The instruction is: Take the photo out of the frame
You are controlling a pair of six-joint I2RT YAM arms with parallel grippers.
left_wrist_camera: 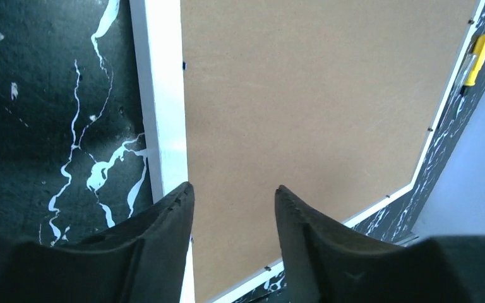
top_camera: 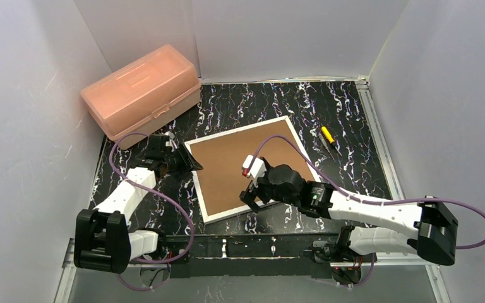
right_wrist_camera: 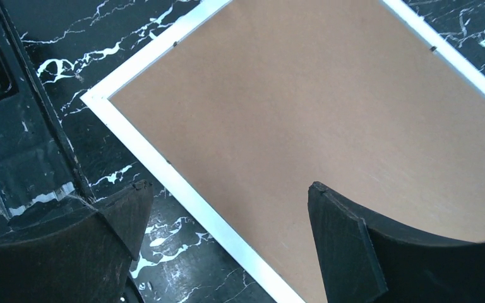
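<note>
A frame lies back up on the marble surface, its brown backing board (top_camera: 227, 164) edged by a white border (top_camera: 240, 127) with small dark tabs along it. My left gripper (top_camera: 195, 163) is over the frame's left side, fingers part open in the left wrist view (left_wrist_camera: 234, 188), nothing between them. My right gripper (top_camera: 247, 196) hangs open above the near right part of the frame; in the right wrist view (right_wrist_camera: 230, 184) its fingers straddle the white edge from above, holding nothing. The photo itself is not visible.
A pink toolbox (top_camera: 140, 95) stands at the back left. A yellow-handled screwdriver (top_camera: 328, 136) and a slim tool (top_camera: 323, 144) lie right of the frame. Walls enclose the back and sides; bare marble surrounds the frame.
</note>
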